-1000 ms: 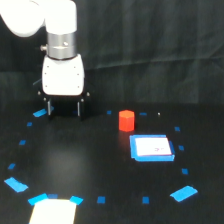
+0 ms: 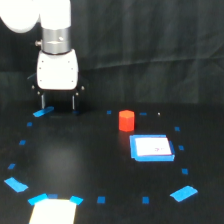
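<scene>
A red block point(image 2: 126, 121) sits on the black table right of the middle. Just in front of it and to the right lies a blue-framed piece with a white centre point(image 2: 152, 147). My gripper point(image 2: 58, 104) hangs at the back left, well to the left of the red block. Its two thin dark fingers stand wide apart, and nothing shows between them.
A pale square object point(image 2: 52, 211) is cut off by the bottom edge at the left. Flat blue tape marks lie around the table. The middle and left of the tabletop are otherwise bare; a dark curtain point(image 2: 150, 50) hangs behind.
My gripper has shifted a little to the left and slightly up or back in the view. The red block and the blue-framed piece have stayed where they were.
</scene>
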